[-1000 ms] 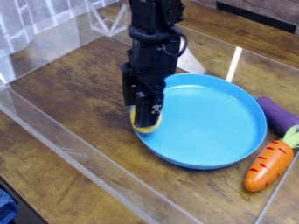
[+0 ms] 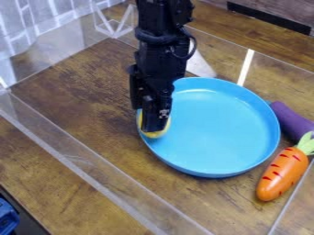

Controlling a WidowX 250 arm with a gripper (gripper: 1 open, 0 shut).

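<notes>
My black gripper [image 2: 152,117] reaches down from the top to the left rim of a round blue plate [image 2: 215,128]. It is shut on a yellow object [image 2: 154,125], mostly hidden behind the fingers, at the plate's edge. What the object is cannot be made out.
An orange toy carrot [image 2: 284,173] and a purple object [image 2: 292,122] lie right of the plate. A white item [image 2: 200,66] is behind it. A blue object [image 2: 10,220] shows at the bottom left corner. The wooden surface [image 2: 61,110] to the left is clear.
</notes>
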